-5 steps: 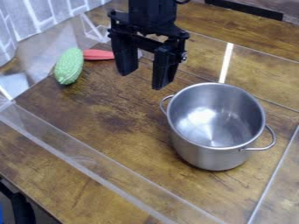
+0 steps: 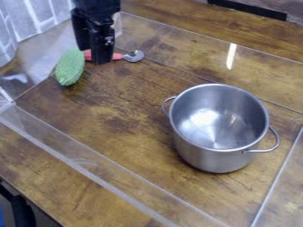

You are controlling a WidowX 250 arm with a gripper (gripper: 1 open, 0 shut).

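My black gripper (image 2: 94,46) is at the upper left, over a red-handled utensil (image 2: 116,56) with a metal end, just right of and above a green corn-like vegetable (image 2: 70,67). Whether its fingers hold anything is unclear. A steel pot (image 2: 222,133) with two handles stands at the right, empty.
The wooden table (image 2: 119,133) is clear in the middle and lower left. Clear plastic walls line the left, front and right edges. A white wire grid stands at the back left.
My gripper has moved left and back, away from the pot toward the green vegetable and red utensil. The pot has not moved.
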